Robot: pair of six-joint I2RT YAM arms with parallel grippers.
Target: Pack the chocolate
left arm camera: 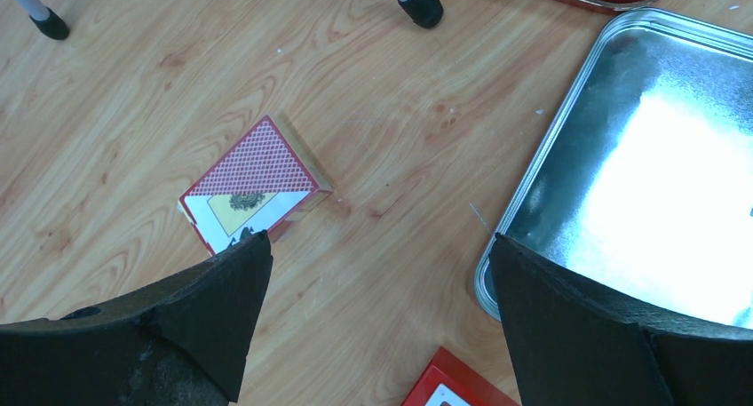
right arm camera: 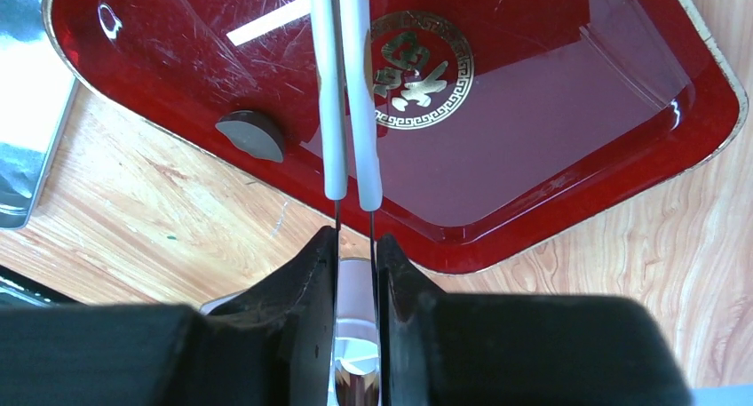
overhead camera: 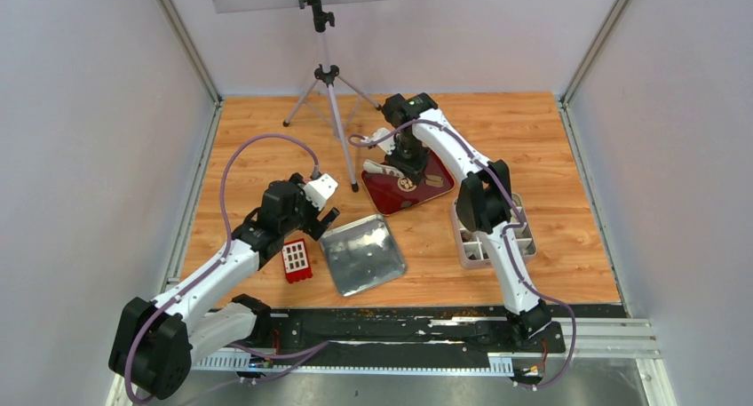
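Note:
My right gripper is shut on a pair of thin tongs with pale tips (right arm camera: 362, 113), which hang over the red tray (right arm camera: 550, 166). On the tray, left of the tongs, lies a dark half-round piece (right arm camera: 251, 136), perhaps chocolate. A divided pinkish box (overhead camera: 466, 253) stands to the right, partly behind the right arm. My left gripper is open with nothing between its fingers, above the table left of the metal tray (left arm camera: 604, 157).
A red-and-white card box (left arm camera: 253, 166) lies below the left gripper, and a red gridded case (overhead camera: 296, 259) sits nearby. A tripod (overhead camera: 328, 91) stands at the back. The table's far right is clear.

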